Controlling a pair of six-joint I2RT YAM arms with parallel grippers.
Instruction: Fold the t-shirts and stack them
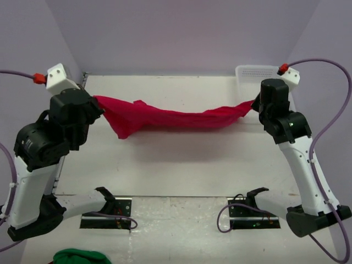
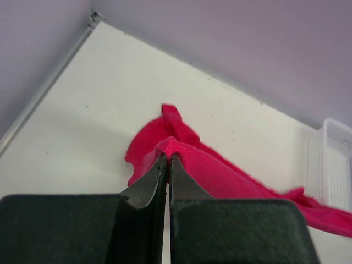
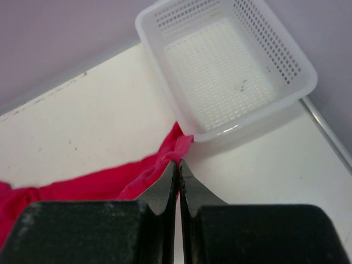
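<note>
A red t-shirt [image 1: 176,120] is stretched between my two raised grippers above the white table [image 1: 176,165]. My left gripper [image 1: 96,107] is shut on one end; in the left wrist view the cloth [image 2: 209,170] gathers at the closed fingertips [image 2: 168,157]. My right gripper [image 1: 256,104] is shut on the other end, pinched at its fingertips [image 3: 177,164] in the right wrist view. The cloth sags between them, with parts seemingly close to or on the tabletop.
A white plastic basket [image 1: 258,69] stands at the back right, close to the right gripper. Walls border the table at back and sides. Green cloth [image 1: 80,257] lies below the front edge. The front half of the table is clear.
</note>
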